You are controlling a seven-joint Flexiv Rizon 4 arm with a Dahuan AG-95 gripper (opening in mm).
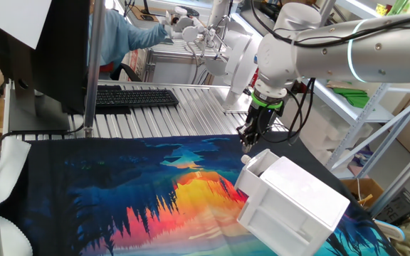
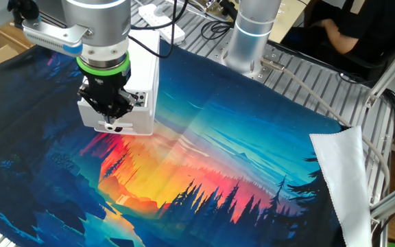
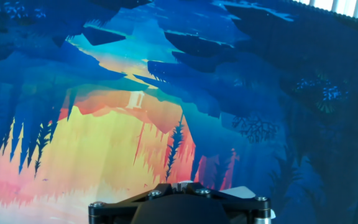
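A white box [image 1: 301,195] with a white drawer [image 1: 252,179] rests on the printed cloth. The drawer stands partly out, leaving a gap at its top. A round white knob [image 1: 245,159] is on the drawer's front. My gripper [image 1: 245,147] points down right at the knob, close above it or touching it; which one is unclear. In exterior view 2 the gripper [image 2: 112,118] covers part of the drawer front [image 2: 130,123]. Along the bottom of the wrist view, the gripper shows its fingertips close together, with a small white patch by them. Whether they clasp the knob is hidden.
The colourful landscape cloth [image 1: 127,188] covers most of the table and is clear left of the box. A keyboard [image 1: 137,97] lies on the bare slatted tabletop behind. In exterior view 2 a white power strip [image 2: 162,25] lies behind the box.
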